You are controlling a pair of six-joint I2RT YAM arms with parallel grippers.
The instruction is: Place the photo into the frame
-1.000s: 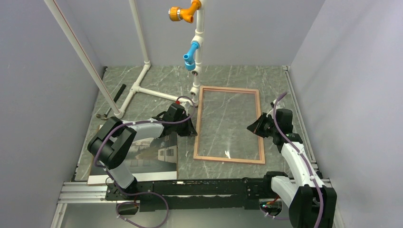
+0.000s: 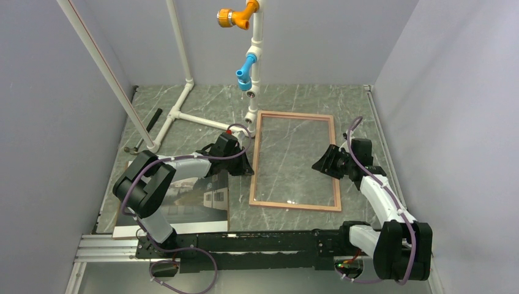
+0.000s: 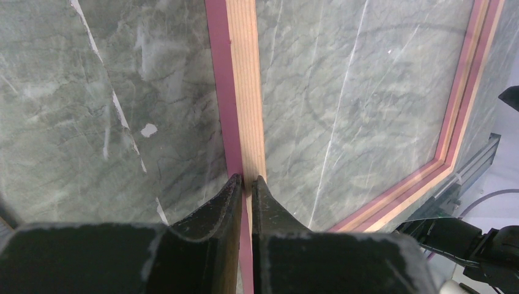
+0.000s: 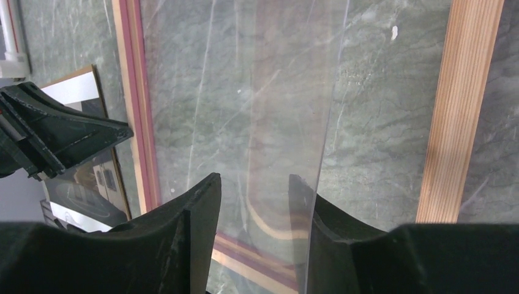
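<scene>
The wooden frame [image 2: 297,114] lies on the grey marbled tabletop, its left bar [image 3: 249,92] between the closed fingers of my left gripper. A clear sheet [image 4: 278,92] rises inside the frame in the right wrist view; its long edge passes between the fingers of my right gripper. Those fingers stand apart, the sheet close to the right-hand one. Seen from above, the right gripper [image 2: 325,168] is over the frame's right bar. The landscape photo [image 2: 202,208] lies flat left of the frame, partly hidden by the left arm.
A hammer [image 2: 147,127] and white pipe stand [image 2: 205,121] occupy the table's back left. The pipe post stands close to the frame's back left corner. Bare tabletop [image 2: 355,110] shows to the right of the frame.
My right gripper has opened, with its fingers spread apart, and moved slightly left. A glint near the frame's front bar has shifted and shrunk. The left arm has stayed still.
</scene>
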